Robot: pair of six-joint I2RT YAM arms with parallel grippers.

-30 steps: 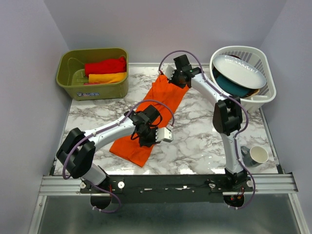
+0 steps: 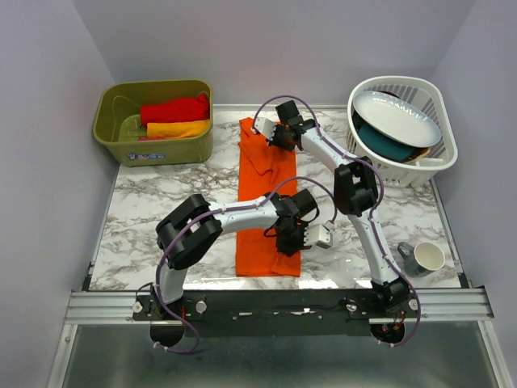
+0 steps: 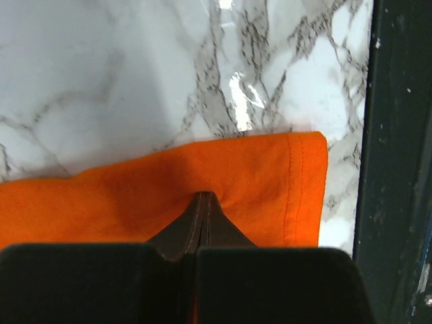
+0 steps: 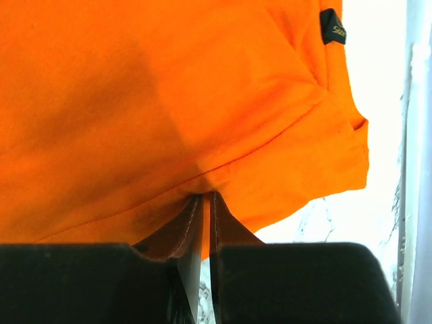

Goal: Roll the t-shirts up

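An orange t-shirt (image 2: pixel 250 190), folded into a long narrow strip, lies front to back on the marble table. Near its front end my left gripper (image 2: pixel 288 250) points down at the right edge; in the left wrist view its closed fingertips (image 3: pixel 200 202) pinch the cloth, which creases around them. At the far end, by the collar and sleeve, my right gripper (image 2: pixel 276 144) is shut on the shirt's edge. The right wrist view shows orange cloth gathered at those fingers (image 4: pixel 192 216), with a dark label (image 4: pixel 332 27) near the collar. The left arm hides part of the strip's middle.
A green bin (image 2: pixel 174 152) holding red and yellow cloths stands at the back left. The white basket (image 2: pixel 443 162) with dishes is at the back right, a grey mug (image 2: pixel 424 259) at the right front. Bare table (image 2: pixel 153 194) shows left of the shirt.
The shirt has swung from a slant to nearly straight front to back. Its front end moved right with my left gripper, while the far end shifted slightly left and nearer with my right gripper.
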